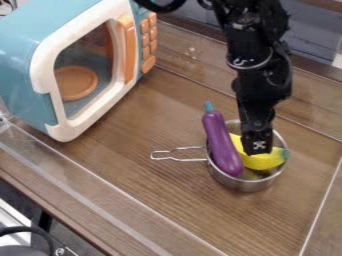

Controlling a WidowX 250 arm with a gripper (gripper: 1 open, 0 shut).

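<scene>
A metal pot (249, 182) with a wire handle pointing left holds a purple eggplant (219, 144) on its left side and a yellow banana (270, 161) on its right. My black gripper (255, 140) hangs upright over the pot, its fingertips at the banana's upper part, partly hiding it. The detail of the fingers is dark, and any space between them is hard to make out.
A toy microwave (47, 70) in light blue and white, with its door window showing a brown plate, sits at the upper left. The wooden counter (127, 170) is clear in front of it.
</scene>
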